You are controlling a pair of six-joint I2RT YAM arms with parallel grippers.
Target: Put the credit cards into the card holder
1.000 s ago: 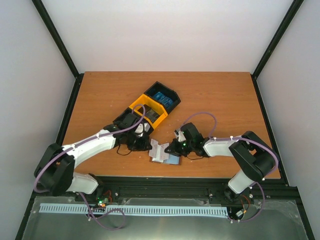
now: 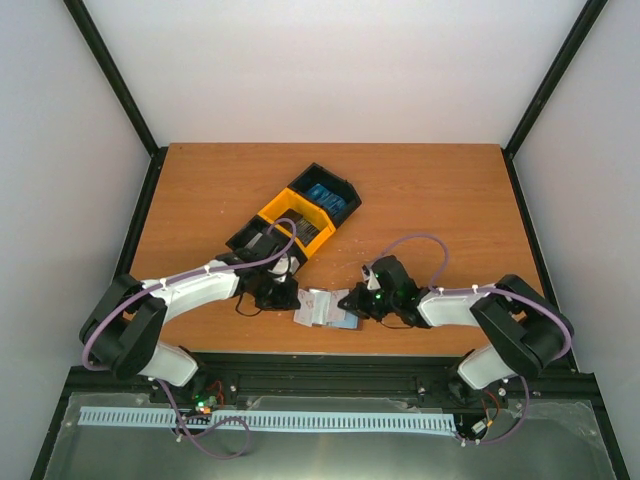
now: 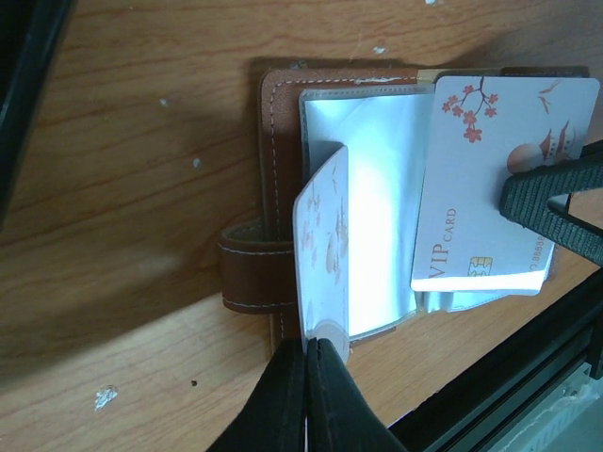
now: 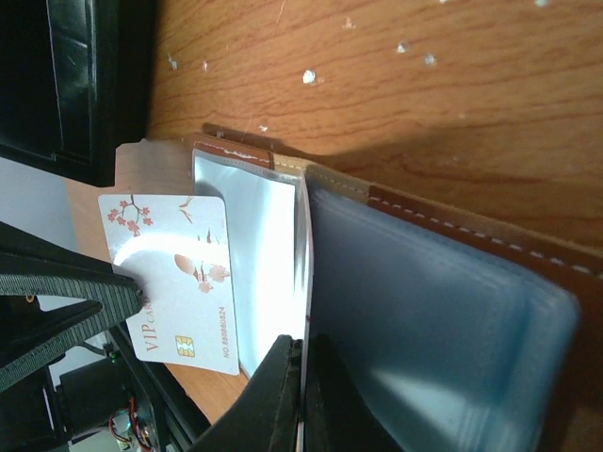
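Note:
The brown card holder (image 3: 283,141) lies open on the table, its clear sleeves showing. In the left wrist view, a white VIP card (image 3: 322,250) stands tilted over the left sleeve, its lower edge pinched in my left gripper, which is shut. The right wrist view shows this card's printed face (image 4: 184,282). My right gripper is shut on the edge of a second VIP card.
Behind the left arm stands a joined row of bins: a yellow bin (image 2: 322,235) between two black ones, the far black bin (image 2: 350,205) holding blue items. The table's front edge runs close below the holder. Open wood lies at the back and right.
Over the last second both grippers shifted slightly, the right one rightward and the left one a little left and down. More white sleeve shows between the cards. Both grippers' fingers look unchanged.

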